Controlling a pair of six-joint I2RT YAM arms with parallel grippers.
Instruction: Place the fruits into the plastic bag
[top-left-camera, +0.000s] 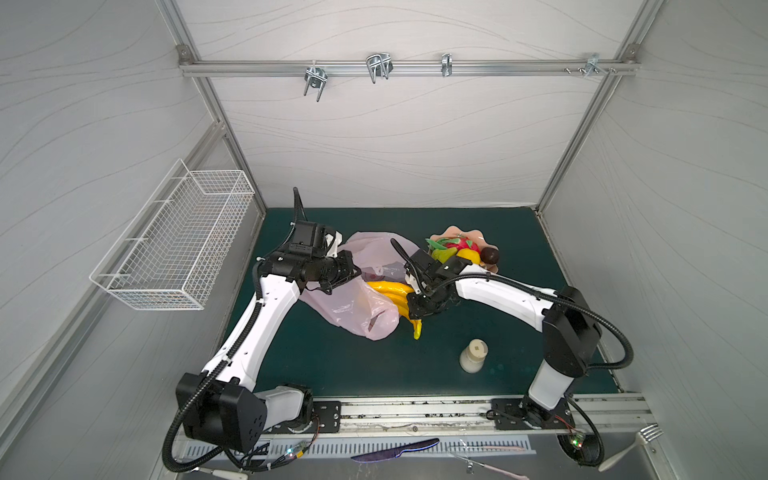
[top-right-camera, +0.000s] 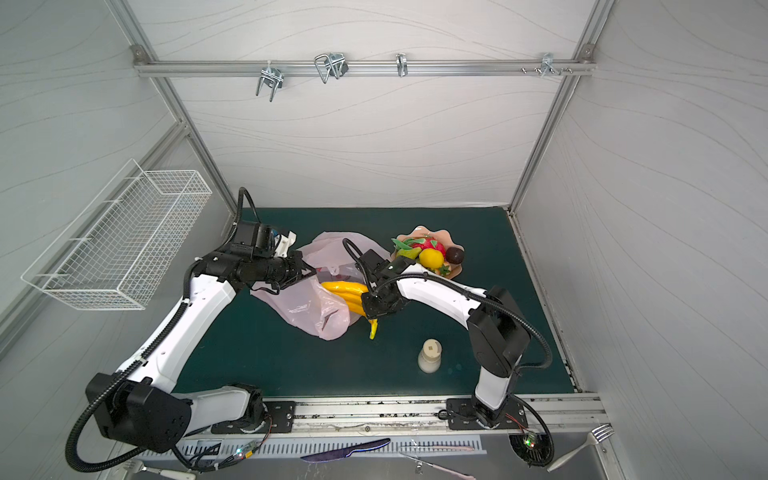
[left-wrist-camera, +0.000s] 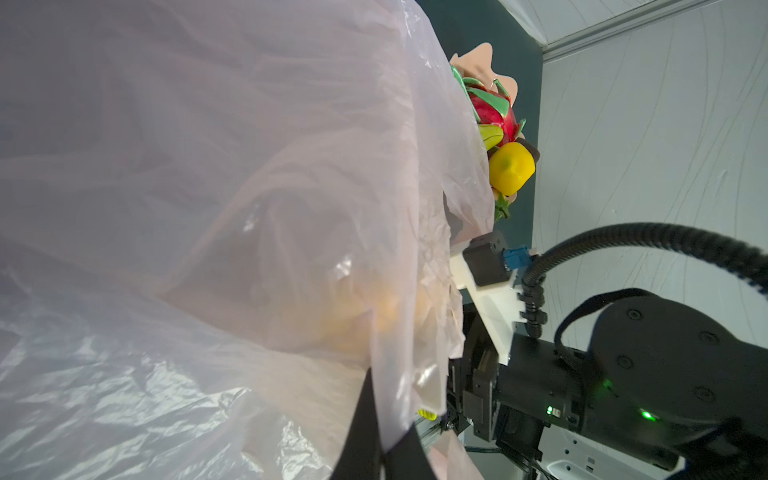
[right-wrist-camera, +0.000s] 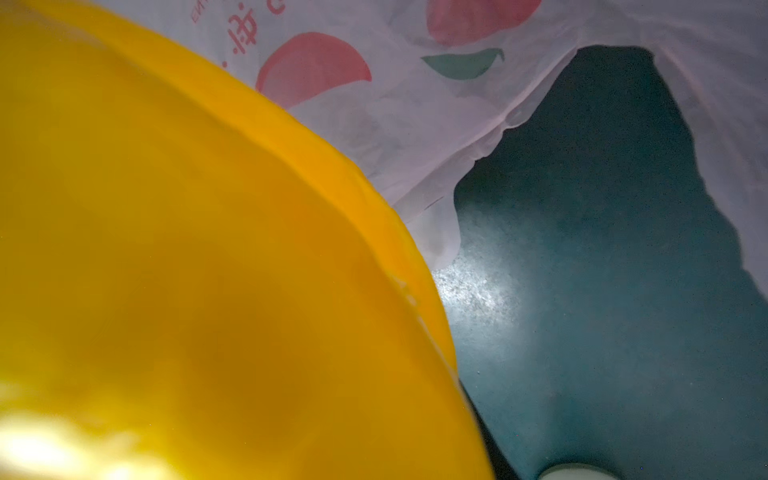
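A pale pink plastic bag lies on the green table with its mouth facing right. In the left wrist view, the dark fingers of my left gripper are shut on the bag's thin edge. My right gripper is shut on a bunch of yellow bananas. Their far ends sit inside the bag's mouth, showing faintly through the film; one tip hangs outside. Bananas fill much of the right wrist view and hide the fingertips there. Behind the right arm, a scalloped pink bowl holds a dragon fruit and a lemon.
A beige-topped shaker stands on the table in front of the right arm. On the left wall hangs a white wire basket. The table's front middle is bare, and a knife lies beyond the front rail.
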